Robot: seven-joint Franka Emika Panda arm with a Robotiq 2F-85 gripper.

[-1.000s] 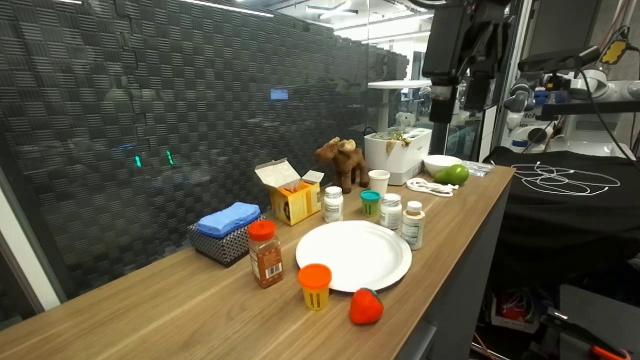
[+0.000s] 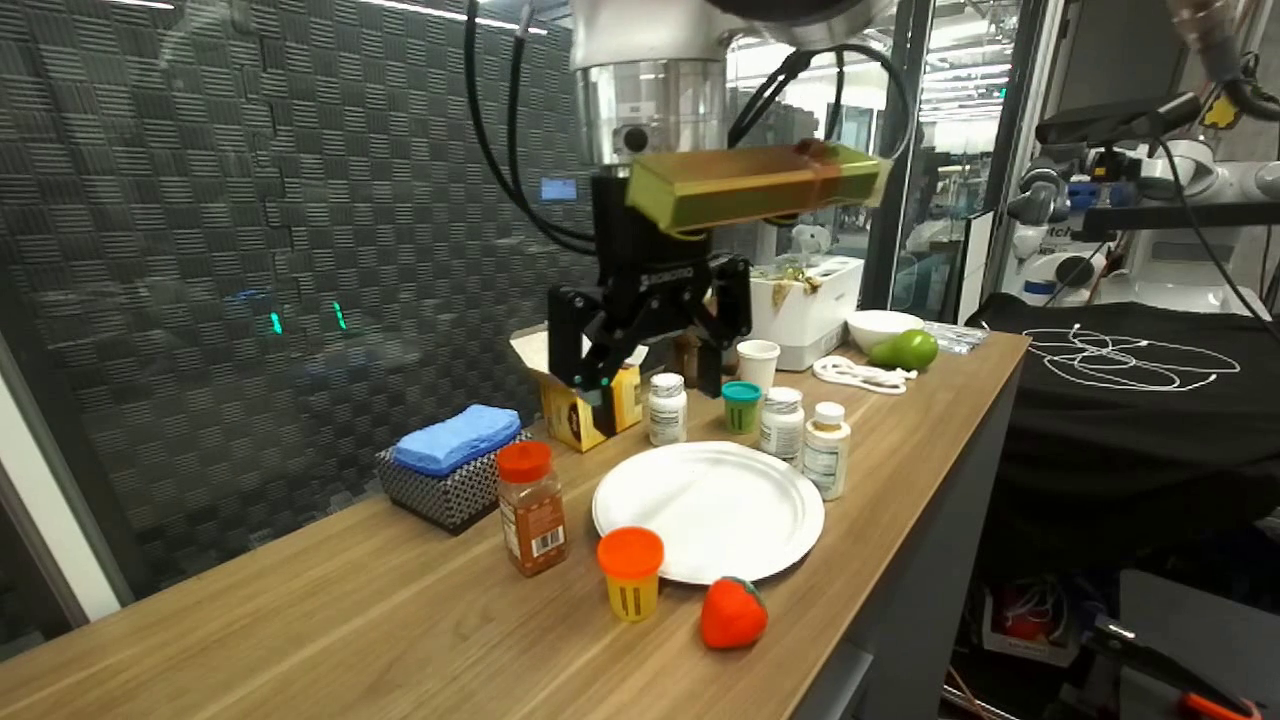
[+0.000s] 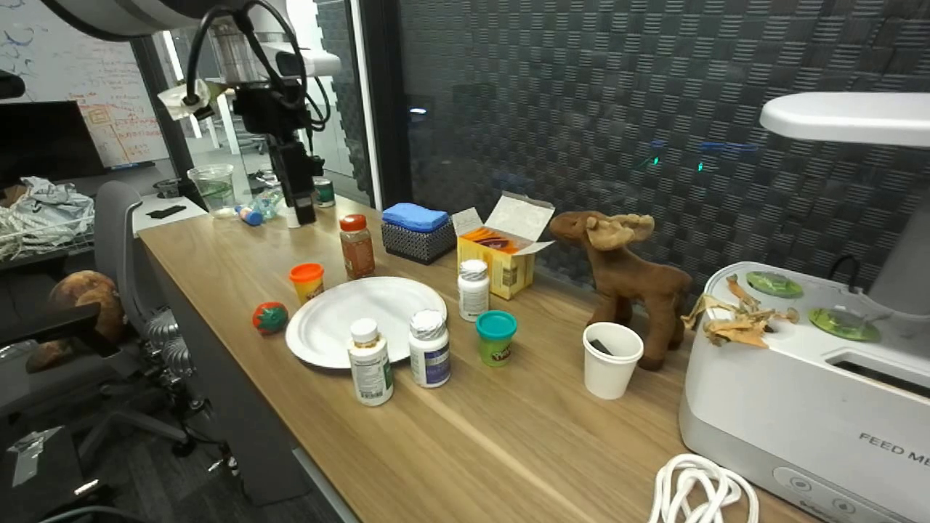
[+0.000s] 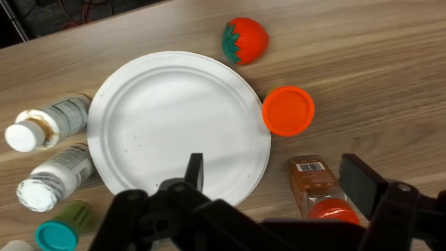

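Note:
My gripper [image 2: 648, 366] hangs in the air above the wooden counter, its fingers spread wide with nothing held between them. In the wrist view the open gripper looks down on a white plate [image 4: 175, 125] that appears empty. One fingertip [image 4: 194, 171] overlaps the plate's image, and the other is beside a red-capped spice bottle [image 4: 311, 180]. An orange-lidded tub [image 4: 288, 111] stands close to the plate's edge. Nearby lies a red toy strawberry [image 4: 246, 41] with green leaves.
White pill bottles [image 3: 372, 366] and a teal-lidded tub [image 3: 496, 338] crowd one side of the plate. Behind are a yellow box [image 3: 506, 270], a blue cloth [image 3: 415, 217] on a dark basket, a toy moose [image 3: 628, 270] and a paper cup [image 3: 610, 362]. Bare counter [image 2: 324, 612] lies front left.
My arm has come from the upper right to the middle of exterior view 1, lower and over the counter, now covering the moose. The objects on the counter look unmoved.

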